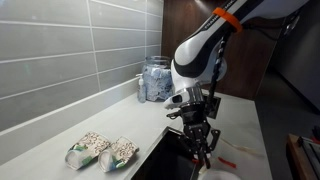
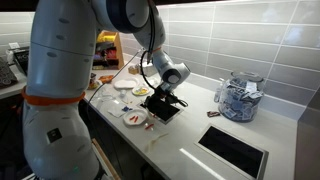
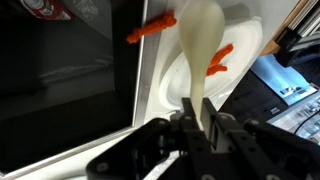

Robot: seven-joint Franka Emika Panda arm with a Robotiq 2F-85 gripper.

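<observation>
A pale spoon-like utensil [image 3: 202, 35] points away from my gripper, which is shut on its near end in the wrist view. Behind the utensil lies a white plate [image 3: 175, 86] with an orange-red piece [image 3: 222, 57] on it. Another orange-red piece [image 3: 150, 27] rests at the rim of the dark basin [image 3: 70, 105]. Exterior view 1 has my gripper low over the basin's right side, close to the plate [image 1: 220, 174]; the utensil is hard to make out there. In exterior view 2 the plate [image 2: 135, 118] sits just left of the gripper [image 2: 158, 103].
Two patterned cups [image 1: 118, 154] lie on the counter to the left. A glass jar [image 2: 240, 97] stands near the tiled wall, with a small bottle [image 1: 141, 89] beside it. A flat dark rectangle [image 2: 227, 147] lies on the counter; the surface around it is clear.
</observation>
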